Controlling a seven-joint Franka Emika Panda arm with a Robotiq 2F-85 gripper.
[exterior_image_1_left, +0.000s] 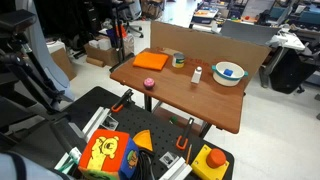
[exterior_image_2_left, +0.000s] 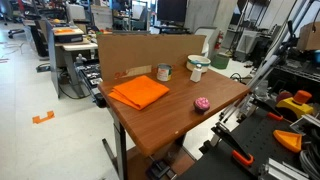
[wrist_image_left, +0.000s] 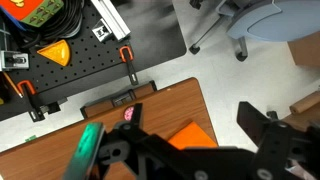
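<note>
My gripper is open in the wrist view, its dark fingers spread wide with nothing visible between them. Below it is the brown wooden table, with an orange cloth partly hidden by the gripper. A small pink round object sits near the table's front edge. Farther back stand a can, a small white bottle and a white bowl with something blue inside. The same cloth lies flat at the table's left end in exterior view 2. The gripper's fingertips cannot be made out in either exterior view.
A cardboard panel borders the table's back. In front is a black perforated board with a colourful box, an orange wedge, cables and a yellow block with a red knob. The middle of the tabletop is mostly clear.
</note>
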